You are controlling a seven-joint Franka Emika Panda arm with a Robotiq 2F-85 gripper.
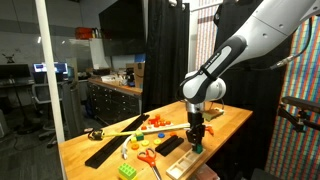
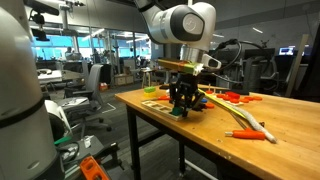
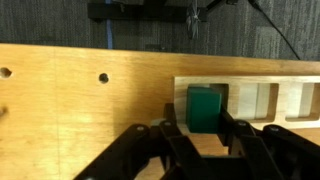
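In the wrist view a dark green block [image 3: 204, 110] sits between my gripper's fingers, over the left end of a pale wooden tray with compartments [image 3: 246, 80]. My gripper is shut on it. From exterior view 1, the gripper [image 1: 197, 146] points down at the tray's [image 1: 180, 165] right end, near the table edge. The same green block [image 2: 180, 112] shows under the fingers in exterior view 2. Whether it rests on the compartment floor cannot be made out.
Scissors [image 1: 148, 158], a black block [image 1: 171, 145] and a light-green block [image 1: 127, 171] lie on the table beside the tray. An orange tool [image 2: 246, 134] and a white tool lie on the other side. The table's edge is close to the tray.
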